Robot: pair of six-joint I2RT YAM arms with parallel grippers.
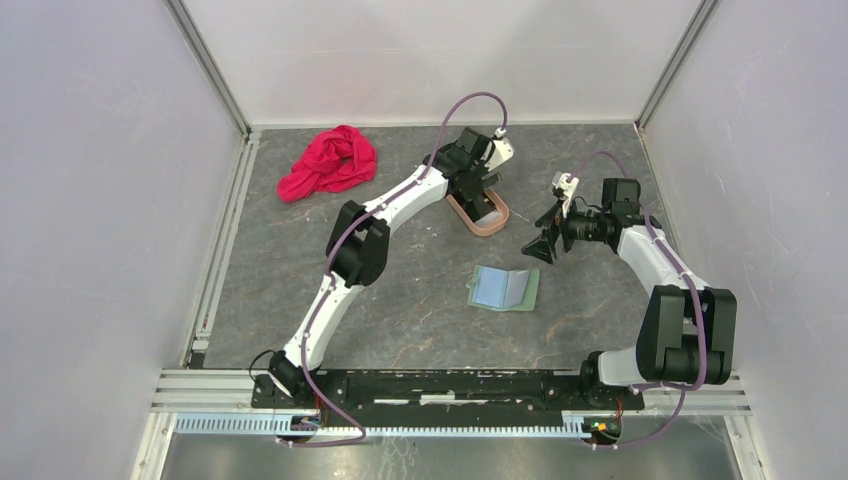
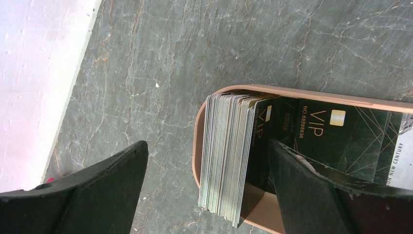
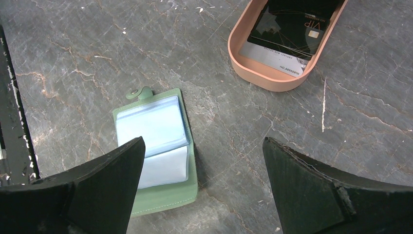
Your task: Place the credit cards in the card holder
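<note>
A peach tray [image 1: 492,228] holds credit cards: an upright stack [image 2: 224,156] at one end, black VIP cards [image 2: 336,141] and a white card lying flat. My open left gripper is over the tray, its fingertips either side of the stack's region, none visibly gripping. The green card holder [image 3: 191,170] with pale blue sleeves [image 3: 151,126] lies open nearer the front. My right gripper hovers open at the right, above bare table beside the holder, nothing between its fingers.
A red cloth [image 1: 325,160] lies at the back left. White walls border the table [image 1: 280,280]. The front left of the surface is clear.
</note>
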